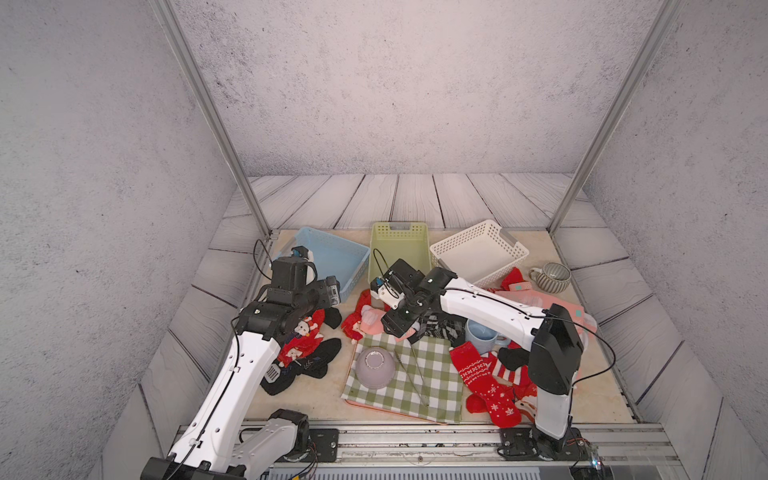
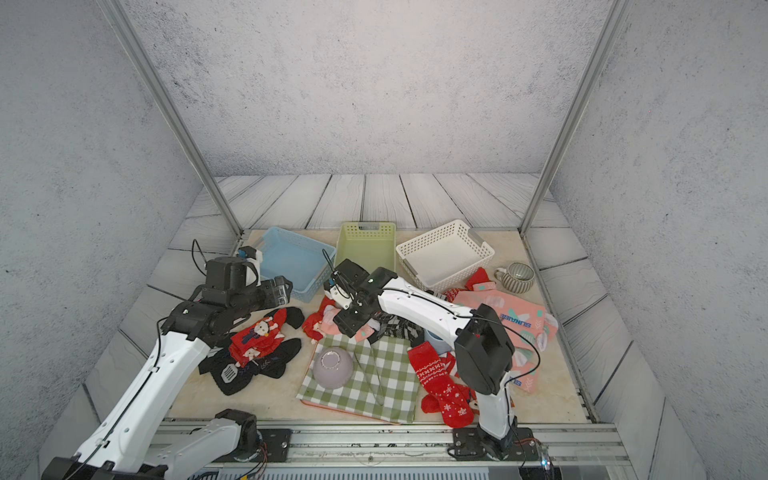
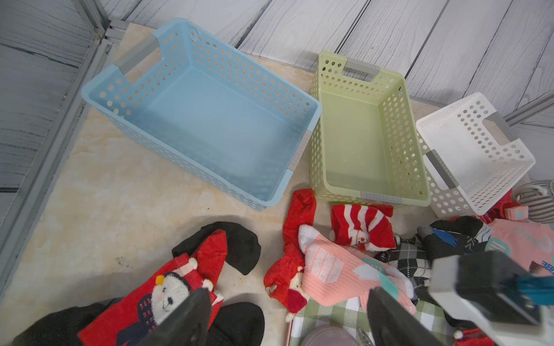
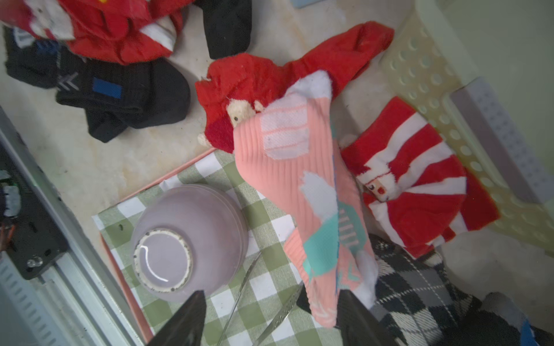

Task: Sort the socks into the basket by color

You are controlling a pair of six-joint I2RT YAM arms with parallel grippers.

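My right gripper hangs open just over a pink-and-mint sock [image 4: 305, 167] on the checked cloth, beside red socks [image 4: 294, 69], a red striped sock [image 4: 415, 173] and an upturned lilac bowl [image 4: 173, 248]. My left gripper is open above black socks [image 3: 236, 248] and a red penguin sock [image 3: 167, 300]; nothing shows between its fingers. Three empty baskets stand at the back: blue [image 3: 207, 132], green [image 3: 357, 138] and white [image 3: 473, 155].
A blue mug [image 1: 480, 334], partly under my right arm, stands among more socks at the right. A striped cup [image 1: 550, 278] sits at the back right. Bare table [image 3: 86, 213] shows left of the blue basket.
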